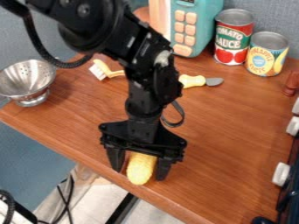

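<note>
My black gripper (139,160) hangs low over the front left part of the wooden table, its two fingers either side of a yellow oblong object (140,171), which looks like toy corn or a similar food. The object lies near the table's front edge, its upper end hidden under the gripper body. Whether the fingers press on it is unclear.
A metal colander (24,83) sits at the left edge. Yellow-handled utensils (193,81), a teal toy microwave (187,26), a tomato can (232,39), another can (267,57) and a small red bottle (293,84) stand behind. A black appliance lines the right edge.
</note>
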